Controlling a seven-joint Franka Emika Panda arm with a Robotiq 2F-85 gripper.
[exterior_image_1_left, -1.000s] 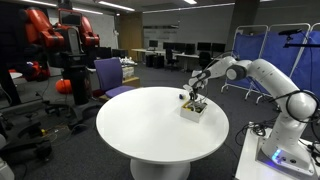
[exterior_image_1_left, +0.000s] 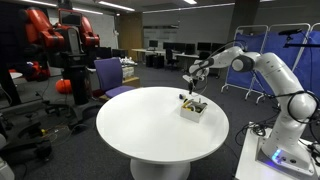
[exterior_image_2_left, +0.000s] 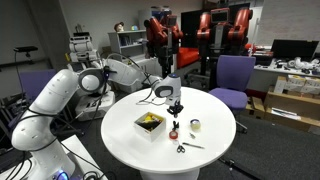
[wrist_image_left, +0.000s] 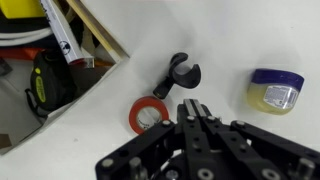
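Observation:
My gripper is shut, with nothing showing between its fingers, and hangs above the white table. Ahead of the fingertips in the wrist view lies a small black hooked piece (wrist_image_left: 178, 72). A red tape roll (wrist_image_left: 138, 106) sits to the left of the fingertips, and a jar with a dark blue lid (wrist_image_left: 277, 78) stands to the right. An open box (wrist_image_left: 97, 27) fills the upper left corner, with a black and green item (wrist_image_left: 52, 78) and other things inside. Exterior view 2 has the gripper (exterior_image_2_left: 174, 110) to the right of the box (exterior_image_2_left: 147, 132).
The round white table (exterior_image_1_left: 135, 125) has wide free room on the side away from the arm. Small tools, including scissors (exterior_image_2_left: 181, 149), lie close to the tape roll in exterior view 2. A purple chair (exterior_image_2_left: 234, 78) stands beyond the table edge.
In exterior view 1 my gripper has risen from low around the box and shifted back and slightly left. The box appears to stay in place.

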